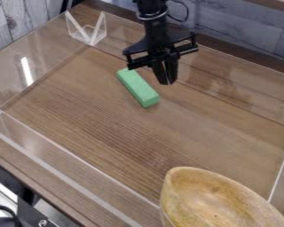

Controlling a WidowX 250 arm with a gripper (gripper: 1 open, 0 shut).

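Observation:
My gripper (pixel 159 58), a black arm reaching in from the top centre, hangs over the wooden table just above and right of a green block (pixel 138 88), which lies flat. Its fingers are small and dark here; whether anything is between them cannot be made out.
A large pale yellow bowl (pixel 216 202) sits at the lower right. Clear plastic pieces lie at the top left and left edge. The middle and right of the wooden table (pixel 145 151) are otherwise bare.

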